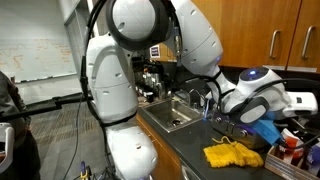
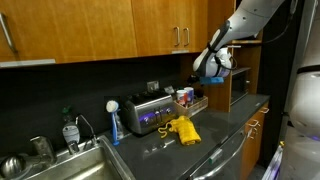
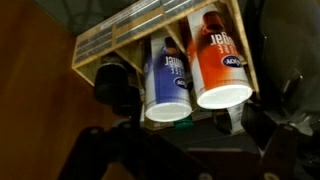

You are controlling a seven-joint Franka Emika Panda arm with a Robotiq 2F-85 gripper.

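Observation:
My gripper stands open above a wooden box [image 2: 197, 106], nothing between its fingers. Beneath it in the wrist view are a blue-and-white can [image 3: 167, 80] and, to its right, a red-orange can [image 3: 218, 65] with a white end, side by side in the box. A dark round-topped item [image 3: 112, 82] sits left of the blue can. From exterior view 1, the gripper [image 1: 275, 133] is beside and over the box's contents, and a red can [image 1: 291, 139] shows partly behind it. The arm hides part of the box there.
A yellow cloth [image 1: 233, 153] lies crumpled on the dark counter left of the box. A silver toaster [image 2: 149, 108] stands against the back wall beside the box. Further left are a blue brush [image 2: 115, 124] and the sink [image 2: 65, 160]. Bare counter lies in front of the toaster.

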